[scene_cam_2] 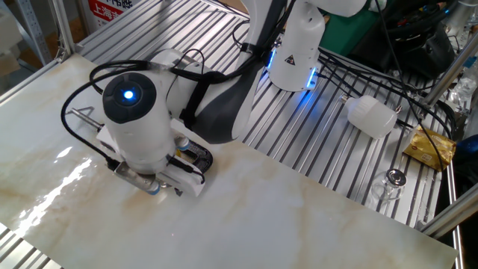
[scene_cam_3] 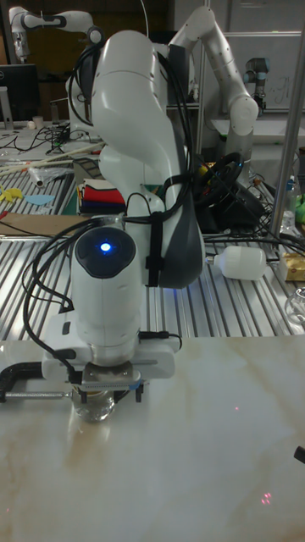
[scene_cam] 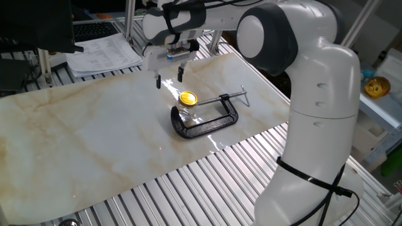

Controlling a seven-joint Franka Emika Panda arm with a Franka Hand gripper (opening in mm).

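A small glass jar with a gold lid (scene_cam: 188, 98) stands on the marbled board, held between the ends of a black C-clamp (scene_cam: 207, 129). Up and to the left of the jar in exterior view 1, my gripper (scene_cam: 169, 80) hangs above the board with its two dark fingers apart and nothing between them. From exterior view 2, the arm's wrist covers the jar, and only part of the clamp (scene_cam_2: 200, 158) shows. In exterior view 3 the jar's glass body (scene_cam_3: 94, 406) is visible below the gripper (scene_cam_3: 107, 390), its lid hidden.
Most of the marbled board (scene_cam: 81, 150) is clear. Off the board, on the slatted table, are a white bulb-shaped object (scene_cam_2: 371, 116), a yellow packet (scene_cam_2: 429, 146) and a small glass jar (scene_cam_2: 390, 184). Papers (scene_cam: 103, 55) lie at the back.
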